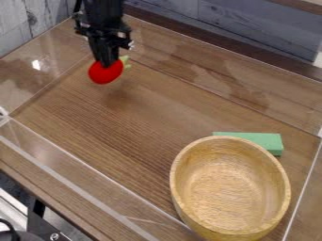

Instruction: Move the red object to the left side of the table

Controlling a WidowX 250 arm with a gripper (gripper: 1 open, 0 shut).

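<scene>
A round red object [105, 72] shows near the upper left of the view, just below my black gripper [108, 58]. The gripper is shut on it and covers its top edge. Whether the red object hangs just above the wood or touches it, I cannot tell. Under and around it lies the brown wooden table [126, 122], whose left part is bare.
A large yellow bowl [184, 193] stands at the lower right, with a green block [258, 140] behind it. Something small and pale green [126, 62] peeks out right of the gripper. The table's middle and left are free.
</scene>
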